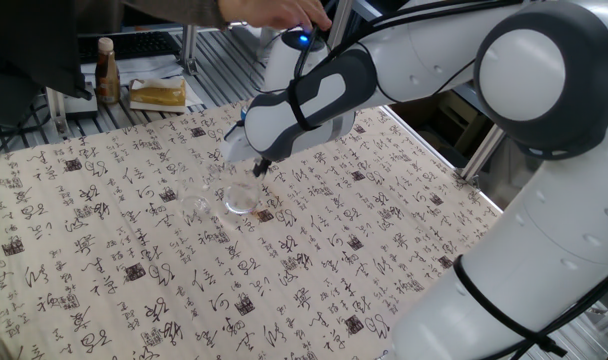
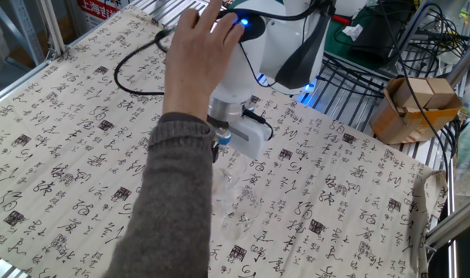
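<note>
Two clear, see-through objects rest on the calligraphy-print cloth (image 1: 114, 260): a rounder clear vessel (image 1: 241, 199) and, to its left, a fainter clear piece (image 1: 195, 207). In exterior view 2 a clear object (image 2: 240, 212) shows only as faint outlines. My gripper (image 1: 261, 168) points down with its dark fingertips just above or at the rim of the rounder vessel; contact is unclear. In exterior view 2 the gripper (image 2: 215, 151) is partly covered by a person's sleeve. Whether anything sits between the fingers does not show.
A person's hand (image 2: 196, 69) rests on my wrist, the forearm crossing the cloth. Behind the cloth stand a sauce bottle (image 1: 107, 72) and a yellow packet (image 1: 158, 94). A cardboard box (image 2: 417, 108) sits at the right. Much of the cloth is bare.
</note>
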